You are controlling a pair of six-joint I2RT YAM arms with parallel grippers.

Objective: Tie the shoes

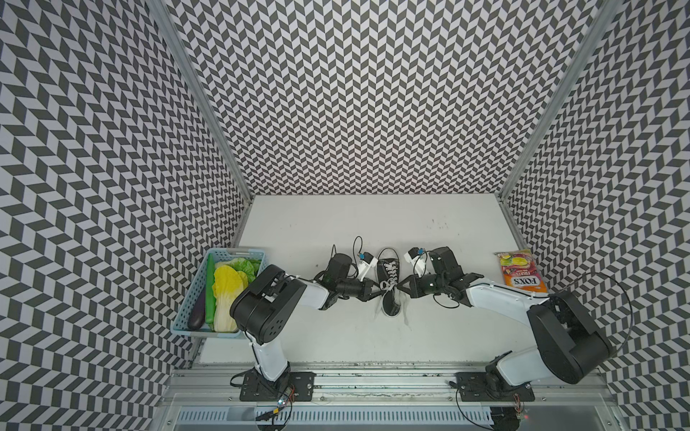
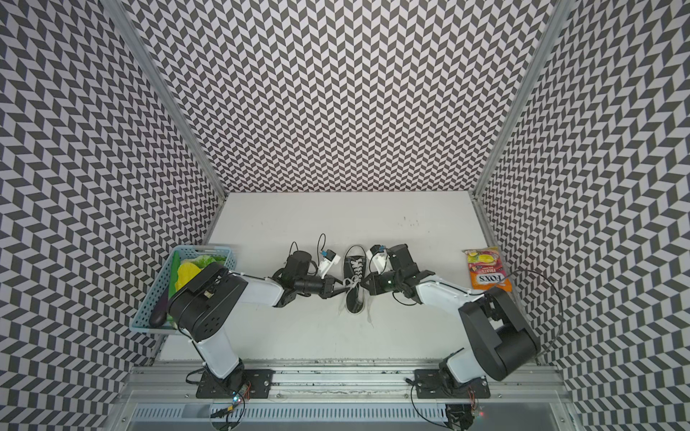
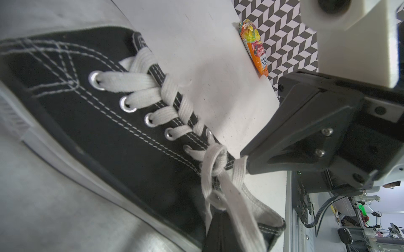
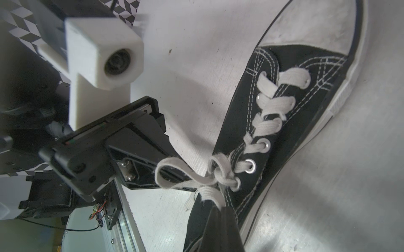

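Observation:
A black canvas shoe (image 1: 390,305) with a white toe cap (image 4: 311,23) lies mid-table, toe away from me. Its white laces (image 3: 216,159) form a loose knot with loops near the ankle end. My left gripper (image 1: 376,291) is shut at the shoe's left side, its fingertips among the laces. My right gripper (image 1: 404,286) is shut at the right side, also at the knot. In both wrist views lace lies at the fingertips; I cannot tell whether either pinches it.
A blue basket of vegetables (image 1: 181,309) stands at the left. An orange Fox's bag (image 1: 521,269) lies at the right. The back of the table is clear.

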